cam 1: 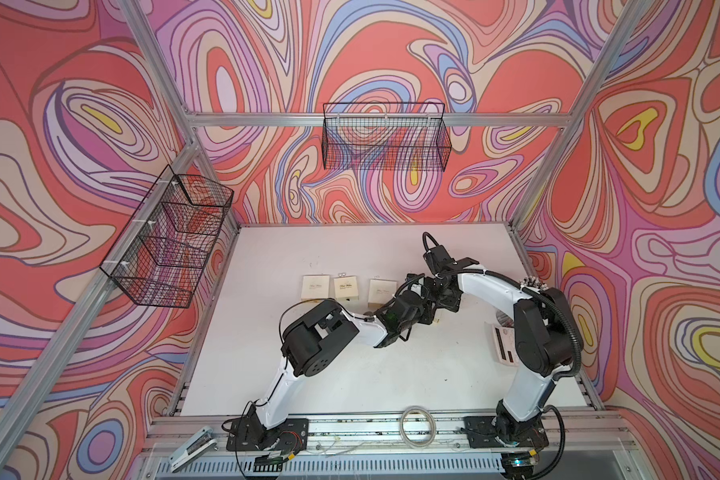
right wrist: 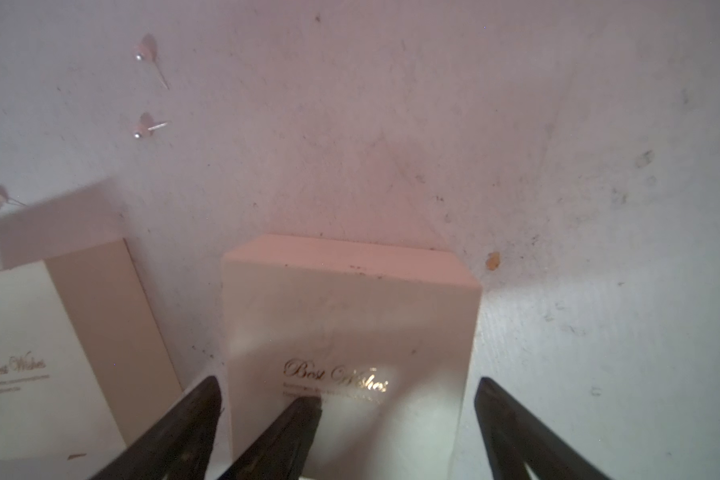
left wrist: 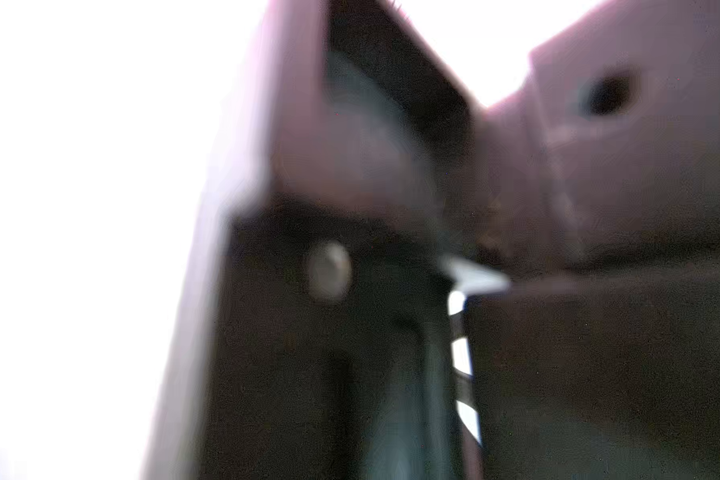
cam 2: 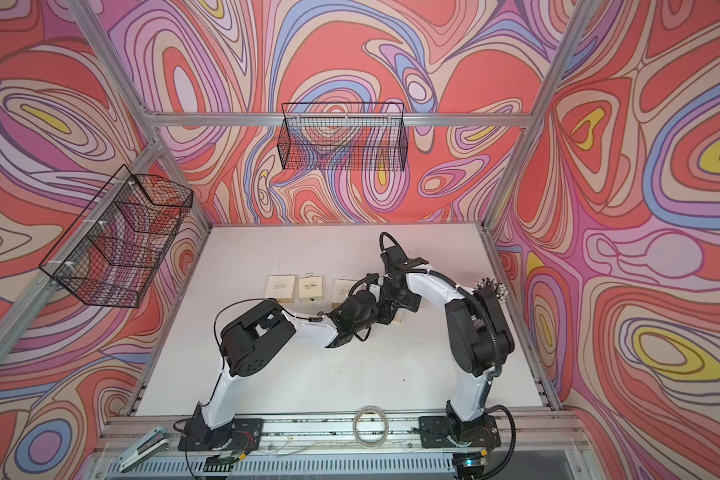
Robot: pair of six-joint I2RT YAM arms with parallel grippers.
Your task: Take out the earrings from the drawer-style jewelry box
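Note:
A cream box (right wrist: 352,316) marked "Best Wishes" fills the lower middle of the right wrist view, closed as far as shows. My right gripper is open, its fingers on either side of the box. A dark shape, perhaps a left fingertip or a shadow, overlaps the box's face. From above, only a pale corner of this box (cam 2: 398,317) shows under the arms. My left gripper (cam 1: 429,310) is beside the right one; dark, blurred surfaces fill its wrist view, so whether it is open or shut cannot be judged. Pearl earrings (right wrist: 145,53) lie on the table beyond the boxes.
Three similar cream boxes (cam 1: 315,286) stand in a row to the left, the nearest (right wrist: 24,352) close by. A pale case (cam 1: 504,344) lies at the right edge. The front of the table is clear. Both arms are crowded together.

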